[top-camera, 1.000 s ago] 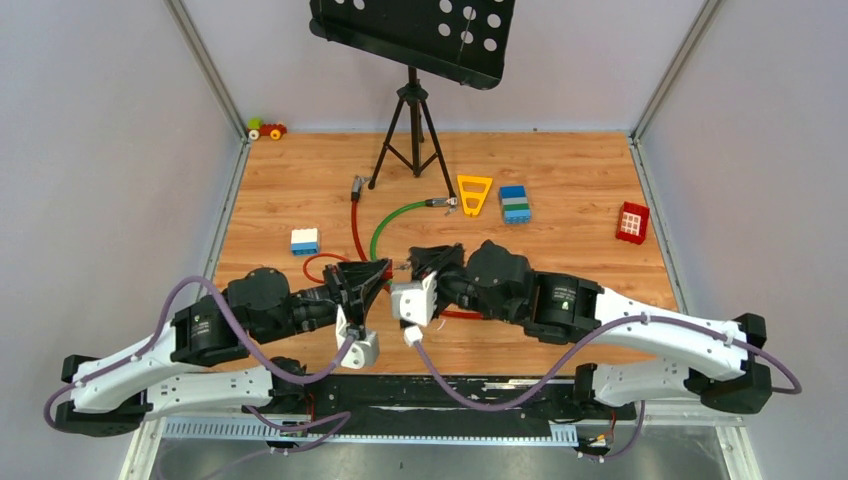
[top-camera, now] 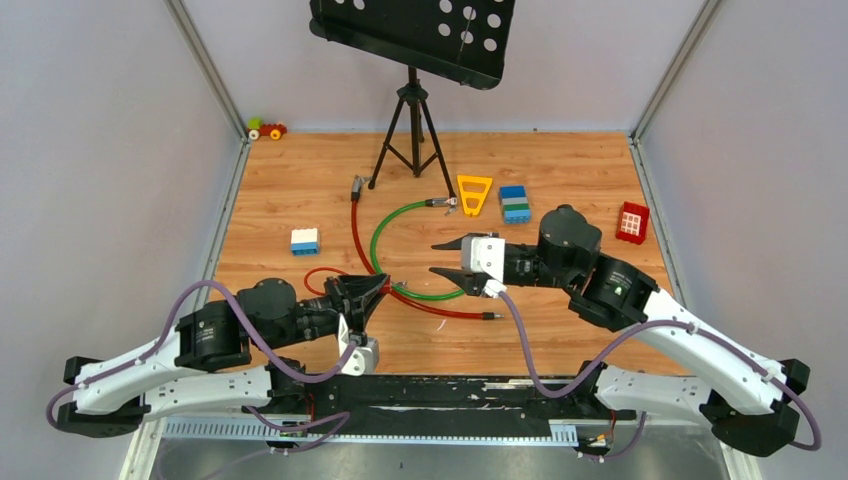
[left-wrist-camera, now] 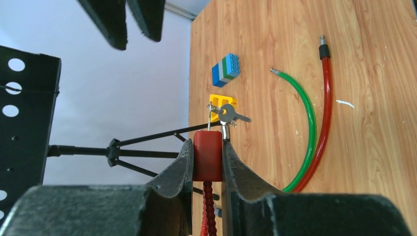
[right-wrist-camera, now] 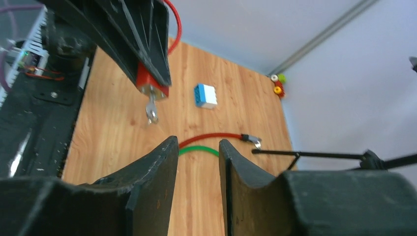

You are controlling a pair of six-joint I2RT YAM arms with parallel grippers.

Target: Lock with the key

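Observation:
My left gripper is shut on the red lock end of a red cable, which sits between its two fingers in the left wrist view. A thin key, seen edge-on, stands out of the lock's end, and a second grey key hangs beside it on a ring. How deep the first key sits cannot be seen. To the right, my right gripper stands open and empty, its fingertips apart from the lock and keys. The right wrist view shows the lock with a blurred key below it.
Behind, a black music stand rises from the table. A green cable lock and another red one lie on the wood. Blue bricks, a yellow piece and a red block stand further back.
My right gripper left the keys, swung away to the right and opened. The left arm shifted slightly down, still gripping the lock.

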